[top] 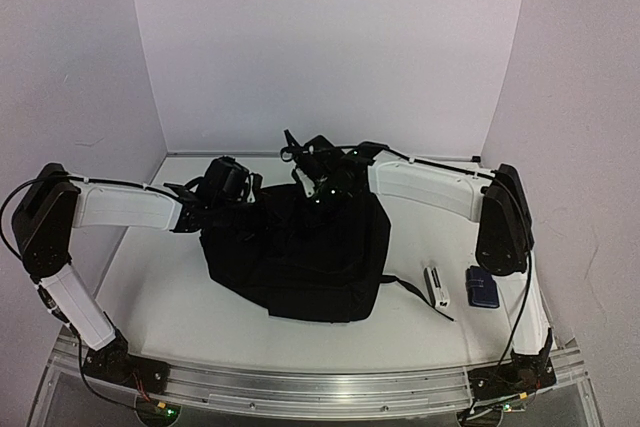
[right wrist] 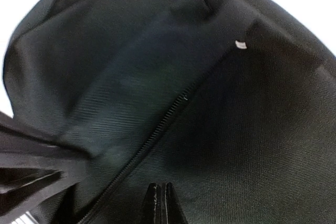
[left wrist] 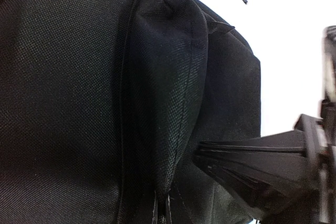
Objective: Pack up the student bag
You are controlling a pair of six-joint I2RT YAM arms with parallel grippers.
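A black bag (top: 315, 282) lies on the white table, with both arms reaching over its far part. In the left wrist view, a fold of the bag's fabric (left wrist: 176, 103) narrows to a point between the tips of my left gripper, which is shut on it. The right gripper reaches in from the right side of that view. Over a dark zipper seam (right wrist: 157, 129), my right gripper has its fingertips together, and nothing shows between them. A white stapler-like item (top: 436, 288) and a dark blue wallet-like item (top: 482, 287) lie right of the bag.
A black strap (top: 415, 293) runs from the bag's right side toward the white item. Both grippers are close together above the bag. Bare table (top: 165, 297) shows left of the bag and along the front.
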